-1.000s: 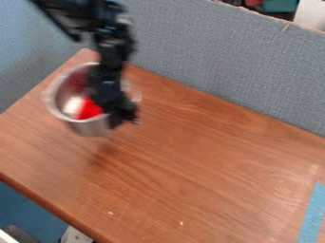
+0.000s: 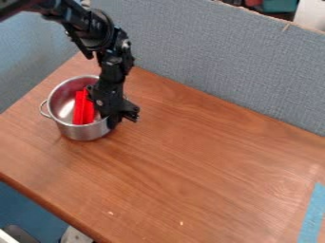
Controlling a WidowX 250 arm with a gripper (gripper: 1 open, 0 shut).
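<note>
A steel pot [image 2: 66, 122] with side handles stands at the left of the wooden table. A red object [image 2: 86, 108] lies inside it. The black gripper [image 2: 117, 114] is down at the pot's right rim, partly in front of it; its fingertips are dark and hard to make out, and it looks shut, with nothing visible between them.
The wooden table [image 2: 216, 171] is clear to the right and front. Grey padded walls [image 2: 229, 66] stand along the back and left. A strip of blue tape [image 2: 313, 211] lies at the right edge.
Since a second ago the pot and gripper have moved left and toward the front. In the last second they have shifted only slightly.
</note>
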